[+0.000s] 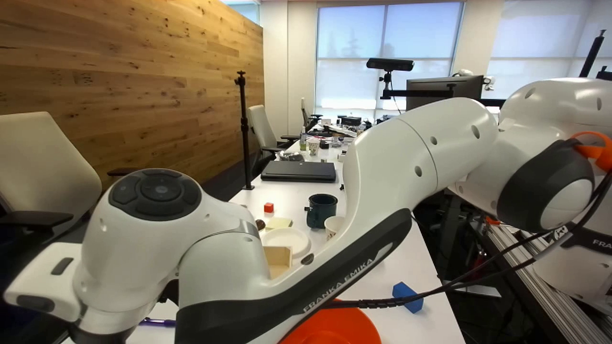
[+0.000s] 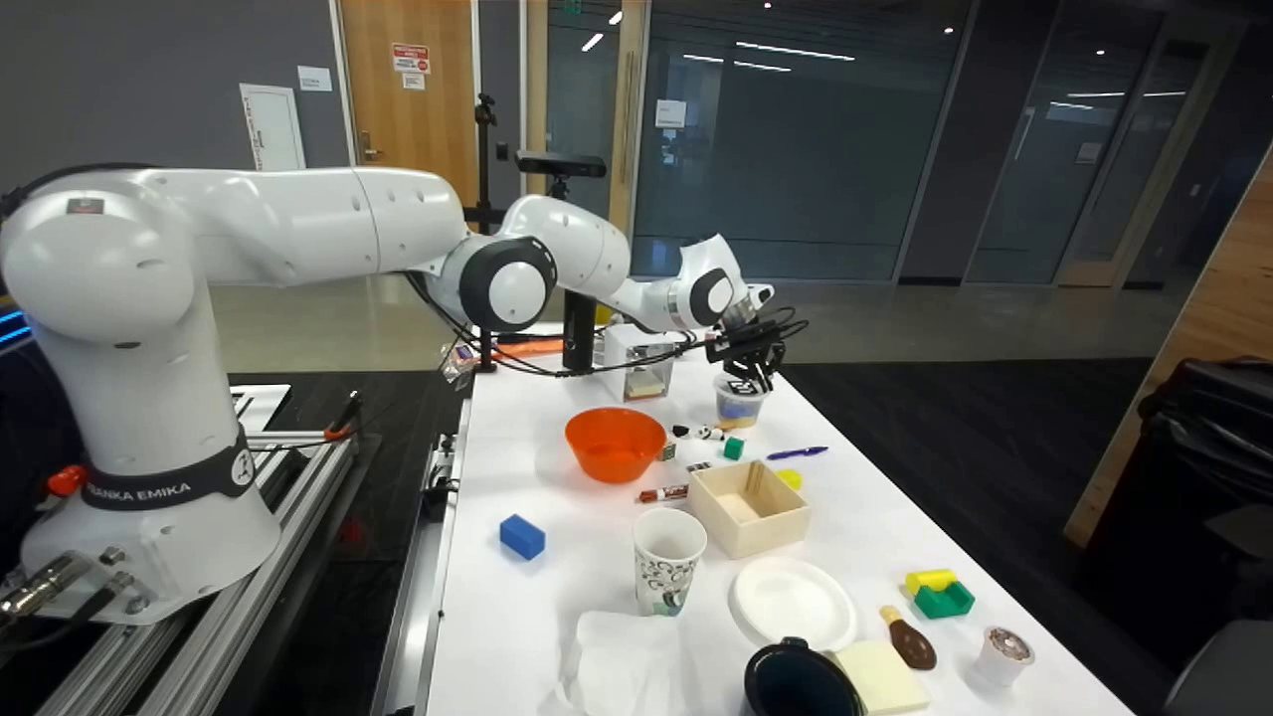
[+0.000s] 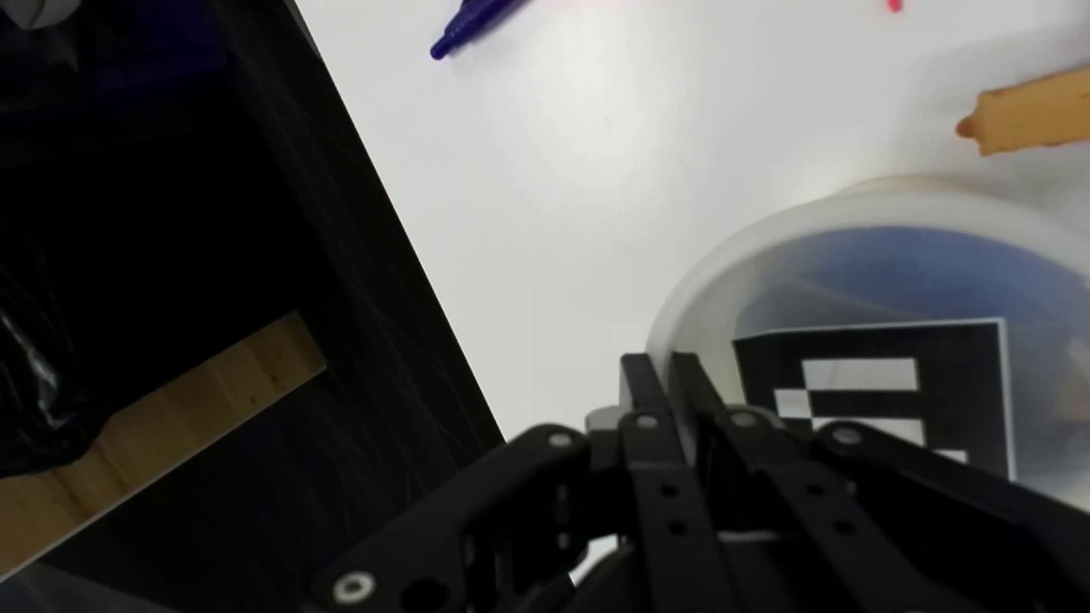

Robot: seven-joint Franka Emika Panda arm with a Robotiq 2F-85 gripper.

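Observation:
In the wrist view, my gripper is shut on the rim of a clear plastic tub (image 3: 869, 209), one finger on each side of its wall. A black-and-white patterned card (image 3: 909, 352) lies inside, over something blue. Exterior view 2 has the tub (image 2: 737, 404) at the far end of the white table, beneath my gripper (image 2: 764, 380); whether its base touches the table I cannot tell. Exterior view 1 shows the arm, with its fingers out of frame.
Near the tub lie a purple pen (image 2: 797, 452) and a green cube (image 2: 733, 448). An orange bowl (image 2: 615, 444), a wooden box (image 2: 748, 513), a paper cup (image 2: 667, 561) and a white plate (image 2: 794, 601) stand nearer. The table edge runs close beside the tub.

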